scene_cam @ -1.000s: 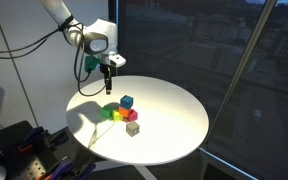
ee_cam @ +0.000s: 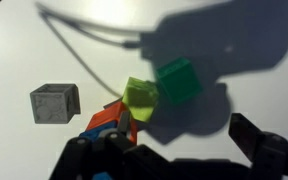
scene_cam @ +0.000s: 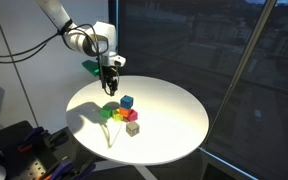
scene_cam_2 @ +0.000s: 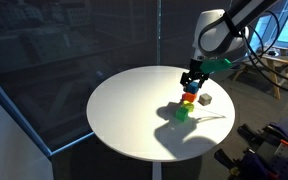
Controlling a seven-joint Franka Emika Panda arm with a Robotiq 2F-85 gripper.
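Observation:
My gripper stands open in the wrist view, its dark fingers wide apart, nothing held. Exterior view 1 shows it [scene_cam: 110, 90] above the far side of a small block group. A green block [ee_cam: 178, 80] lies beside a yellow-green block [ee_cam: 140, 93], both ahead of the fingers. Near the left finger are an orange-red block [ee_cam: 106, 116] and a blue block [ee_cam: 97, 130], partly hidden by it. The blue block [scene_cam: 127, 101] appears raised above the others in exterior view 1, with a pink block [scene_cam: 133, 115] beside the group. A grey block [ee_cam: 54, 103] sits apart.
The round white table [scene_cam: 174, 112] has wide free room away from the blocks. In the wrist view, the arm's shadow [ee_cam: 209, 40] falls across the green block's area. Dark equipment [scene_cam: 26, 145] stands beyond the table's near left edge.
The arm above the table has turned and its hand has shifted slightly to the right in exterior view 1. The blocks have kept their places.

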